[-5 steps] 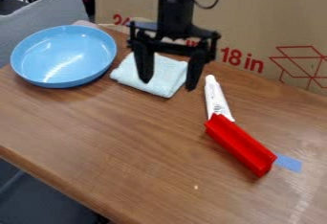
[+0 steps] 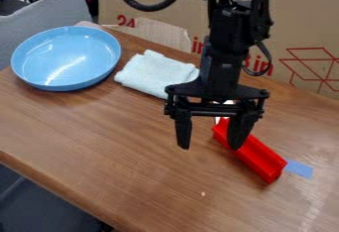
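My black gripper [image 2: 211, 129] hangs low over the wooden table, open, with its right finger over the upper end of a red bar-shaped object [image 2: 259, 159] and its left finger over bare wood. A white tube lies behind that object, mostly hidden by the gripper. A folded white cloth [image 2: 149, 71] lies behind the gripper to the left, and a blue plate [image 2: 63, 58] sits at the back left.
A cardboard box [image 2: 310, 53] stands along the back. Blue tape [image 2: 298, 169] is on the table at the right. The front and left middle of the table [image 2: 126, 162] are clear.
My gripper has moved down and toward the front right, from above the cloth to the red object, now covering much of the white tube. The objects look unmoved.
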